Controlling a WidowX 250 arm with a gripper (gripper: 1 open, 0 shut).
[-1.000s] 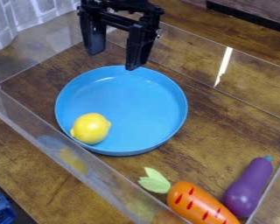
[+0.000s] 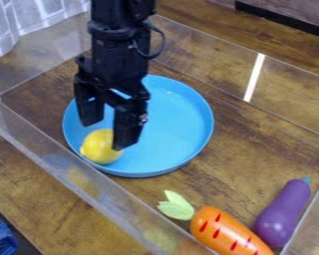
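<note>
My black gripper [image 2: 112, 110] hangs open over a blue plate [image 2: 182, 134], its fingers reaching down on either side of and just above a yellow lemon-like object [image 2: 105, 151] at the plate's left part. The arm covers the back left of the plate.
An orange carrot [image 2: 223, 232] with a pale leafy top lies at the front right, beside a purple eggplant [image 2: 283, 211]. Clear plastic walls run along the left and front of the wooden surface [image 2: 249, 120]. The area right of the plate is clear.
My gripper has come down and forward from above the back of the plate to just over the yellow object. The plate and vegetables have stayed in place.
</note>
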